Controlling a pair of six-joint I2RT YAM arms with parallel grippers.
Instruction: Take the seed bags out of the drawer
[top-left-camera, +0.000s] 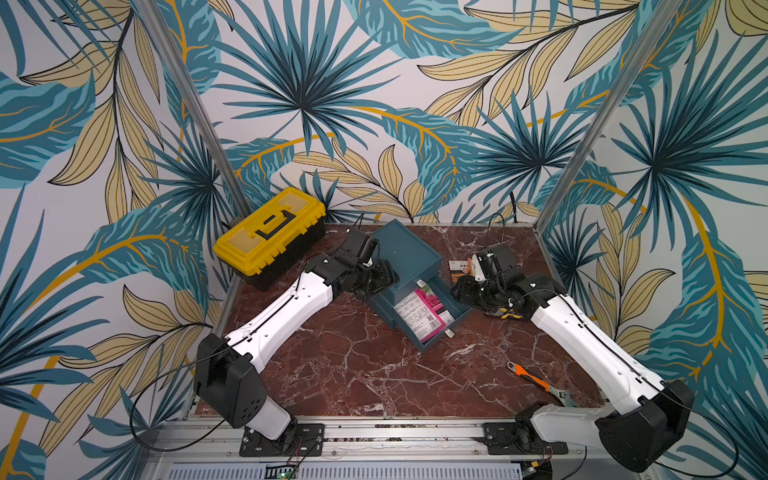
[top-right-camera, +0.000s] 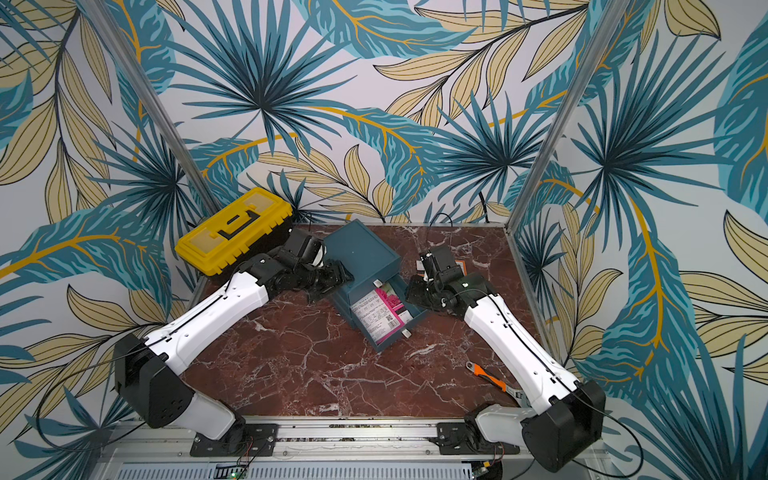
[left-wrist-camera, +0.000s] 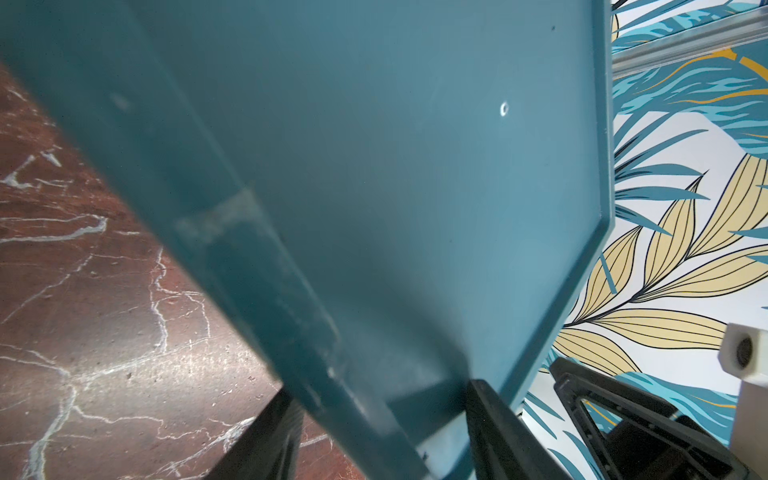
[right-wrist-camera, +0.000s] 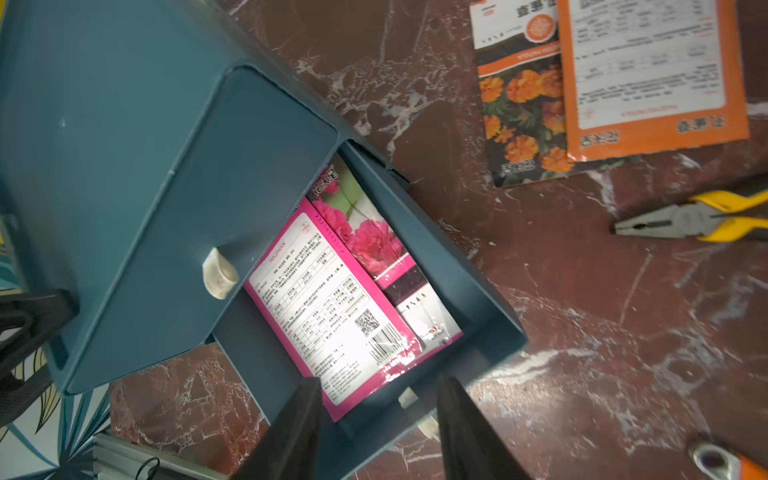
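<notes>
A teal drawer cabinet (top-left-camera: 396, 244) stands mid-table, its lower drawer (right-wrist-camera: 472, 296) pulled out. Pink seed bags (right-wrist-camera: 336, 304) lie inside the drawer, one with flowers on it and one showing a printed label. My left gripper is shut on an edge of the cabinet's top. My right gripper is part open above the drawer's outer end, with nothing seen between its fingers. Two orange seed packets (right-wrist-camera: 640, 72) lie on the table outside, right of the cabinet.
A yellow toolbox (top-left-camera: 264, 228) stands back left. Yellow-handled pliers (right-wrist-camera: 672, 220) lie beside the packets, and an orange wrench (top-left-camera: 529, 377) near the front right. The front middle table is clear.
</notes>
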